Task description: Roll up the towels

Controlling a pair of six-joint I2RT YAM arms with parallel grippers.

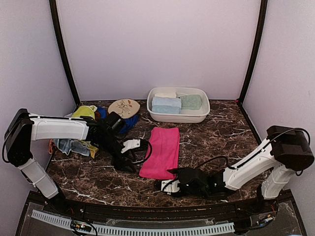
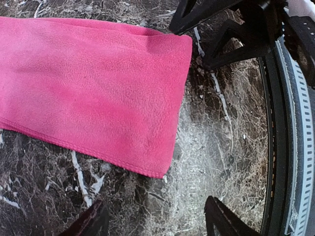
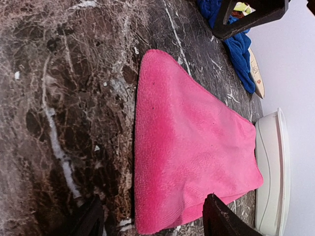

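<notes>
A pink towel (image 1: 160, 152), folded into a long strip, lies flat on the dark marbled table with its short near end toward the front edge. In the left wrist view the towel's near end (image 2: 147, 118) is in front of my left gripper, which is open with nothing between its fingers. My right gripper (image 1: 170, 179) is at the towel's near right corner. Its fingers (image 3: 216, 216) stand apart, one beside that corner (image 3: 147, 221), and the towel edge shows between them without being gripped.
A white bin (image 1: 178, 118) with rolled blue, green and white towels stands at the back. Crumpled cloths (image 1: 81, 128) and an embroidered round piece (image 1: 124, 107) lie at the back left. Table to the right of the pink towel is clear.
</notes>
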